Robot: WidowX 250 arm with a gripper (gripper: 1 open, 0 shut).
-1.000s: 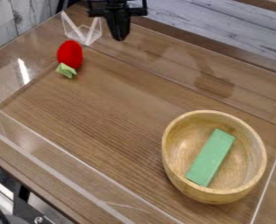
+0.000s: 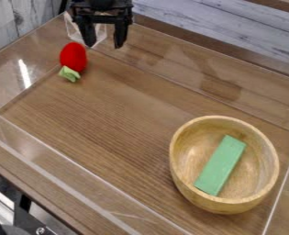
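My gripper (image 2: 101, 37) hangs open at the upper left, a dark shape with its fingers pointing down. Below it and a little left lies a red rounded object (image 2: 73, 56) with a pale green piece (image 2: 70, 73) at its lower end. In the lower right, a round wooden bowl (image 2: 181, 156) holds a flat green rectangular block (image 2: 220, 165).
The wooden table (image 2: 134, 119) is clear across its middle and upper right side. A whitish, partly transparent shape stands at the upper left behind the gripper, too unclear to identify.
My gripper has come down and slightly left from the top edge, so more of it shows. The red object and the bowl are unmoved.
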